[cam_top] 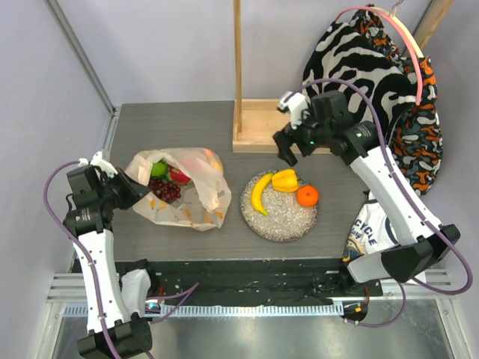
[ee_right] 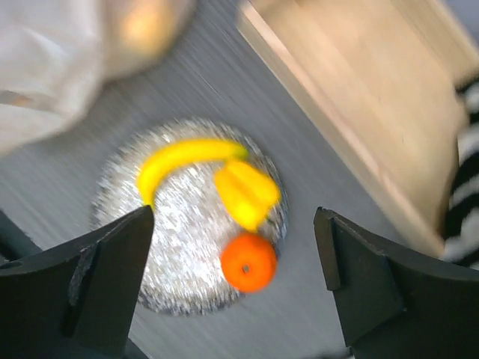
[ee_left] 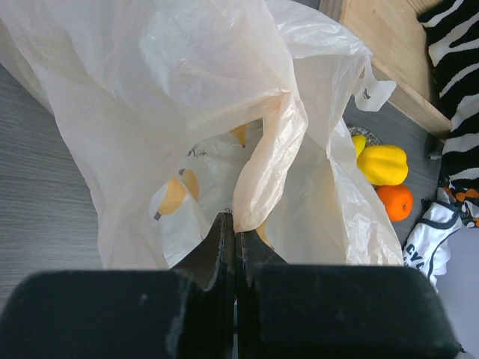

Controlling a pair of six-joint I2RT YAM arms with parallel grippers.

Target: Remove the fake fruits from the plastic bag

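Note:
A whitish plastic bag [cam_top: 196, 213] stands open on the left of the table. Inside it show dark red grapes [cam_top: 165, 191], a green fruit [cam_top: 159, 170] and a red fruit [cam_top: 178, 176]. My left gripper is shut on the thin rim of the bag's mouth. On a round speckled mat [cam_top: 283, 224] lie a yellow banana [cam_top: 259, 194], a yellow pepper [cam_top: 285, 180] and an orange [cam_top: 307, 196]. Above the mat's far right side hangs my right gripper [cam_top: 287, 140], blurred; in its wrist view the fingers [ee_right: 123, 262] stand part open with nothing between.
A wooden base with a post [cam_top: 238, 75] stands at the back. Zebra-striped cloth [cam_top: 352, 63] and a patterned garment [cam_top: 419, 127] hang at the back right, close to the right arm. Bare table lies between bag and mat.

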